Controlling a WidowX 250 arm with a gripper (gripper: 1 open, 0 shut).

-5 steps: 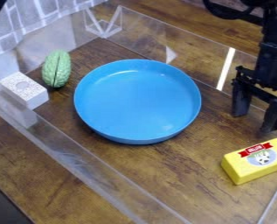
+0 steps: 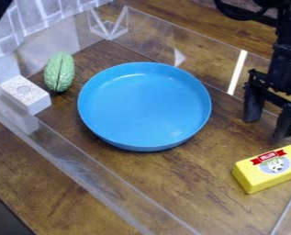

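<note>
The black gripper [image 2: 268, 108] is at the right, low over the wooden table, with its dark fingers pointing down; whether anything is between them is hard to see. A blue plate [image 2: 142, 106] lies in the middle. A yellow box [image 2: 266, 169] with a red label lies below the gripper, nearer the front. A green ridged oblong object [image 2: 60, 72] and a white block [image 2: 24, 95] are at the left.
Clear transparent edges or panels border the work area along the back and front left. The wooden surface [image 2: 135, 184] is free in front of the plate.
</note>
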